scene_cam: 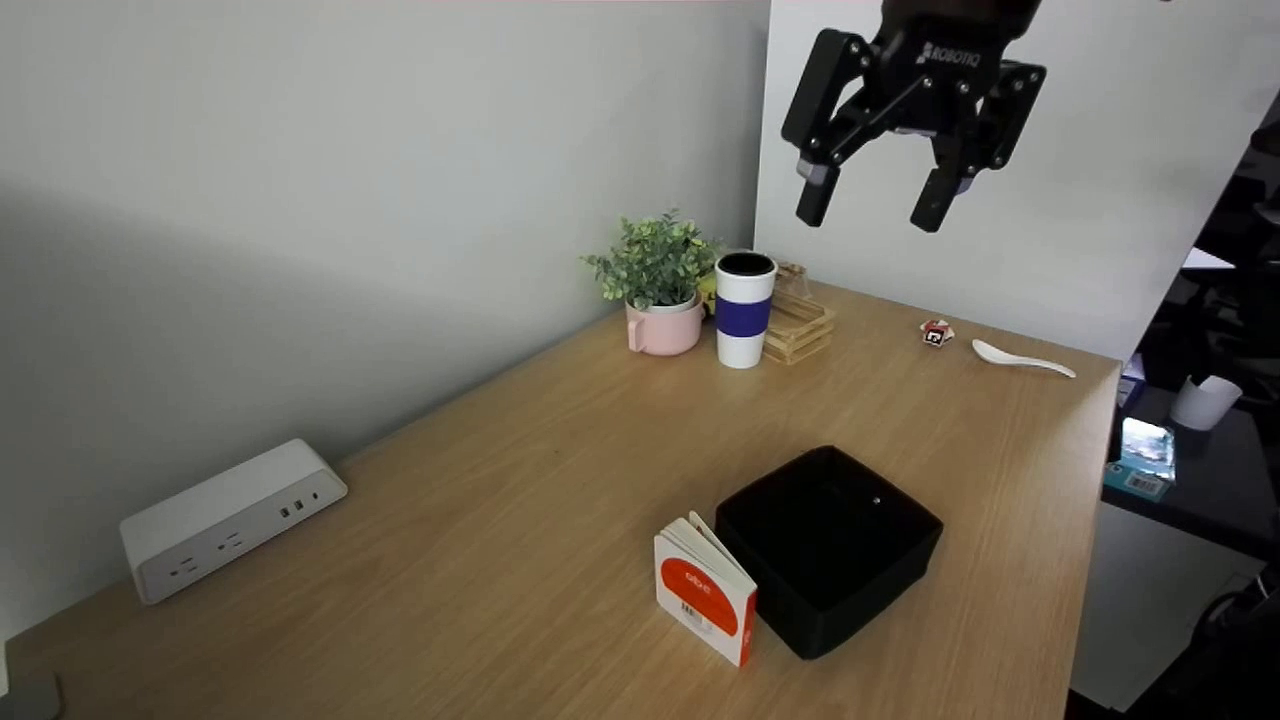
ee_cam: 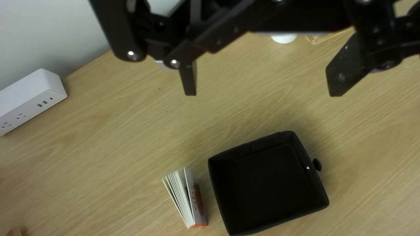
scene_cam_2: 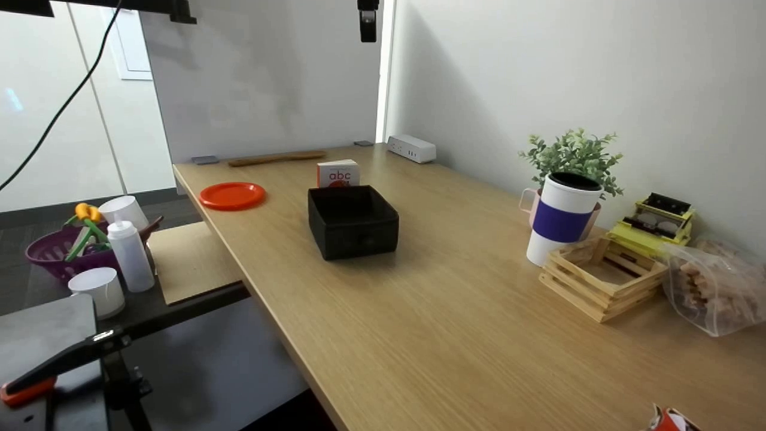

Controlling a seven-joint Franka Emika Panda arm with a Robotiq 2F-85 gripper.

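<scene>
High above the table, my gripper (scene_cam: 872,218) stands open with nothing between its fingers; in the wrist view the two fingertips (ee_cam: 190,82) are wide apart over bare wood. Below it sits a black fabric box (scene_cam: 828,636), open at the top and empty as far as its dark inside shows. A small white and red abc book (scene_cam: 705,594) stands upright beside the box, its pages slightly fanned. The same book (scene_cam_2: 337,175) appears behind the box (scene_cam_2: 359,240) in the second exterior view.
Along the wall stand a white power strip (scene_cam: 234,516), a potted plant (scene_cam: 666,326), a white and purple cup (scene_cam: 744,314) and a wooden crate (scene_cam_2: 610,287). A red plate (scene_cam_2: 231,195) lies near one edge; a white spoon (scene_cam: 1020,359) lies near another. Mid-table is clear.
</scene>
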